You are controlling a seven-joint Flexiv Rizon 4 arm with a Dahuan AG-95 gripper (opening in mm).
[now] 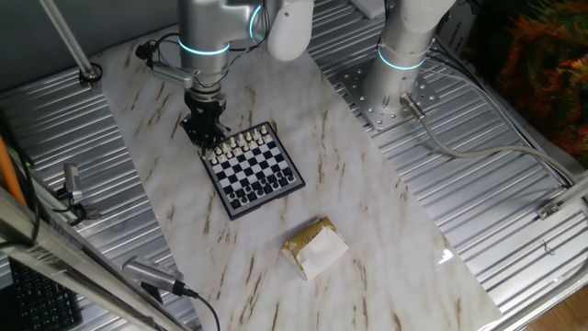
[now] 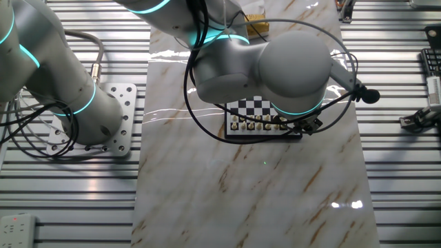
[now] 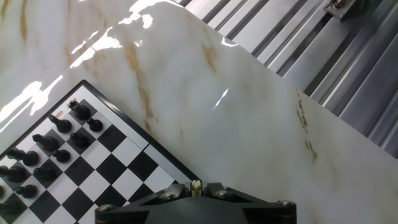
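Observation:
A black-framed chessboard [image 1: 254,171] lies on the marble table, with white pieces [image 1: 241,145] along its far side and black pieces [image 1: 265,189] along its near side. My gripper is over the board's edge, at the corner by the white pieces. In the wrist view its fingertips are closed about a small cream chess piece [image 3: 196,185]; only the top shows, so its kind is unclear. Whether that piece touches the board cannot be made out. Exterior view 2 shows the board [image 2: 253,107] partly covered by the arm.
A gold and white packet [image 1: 315,248] lies on the table, apart from the board's near side. Bare marble [image 3: 249,124] stretches beside the board toward the slatted metal surface [image 3: 348,68]. Loose cables [image 2: 193,89] loop around the arm.

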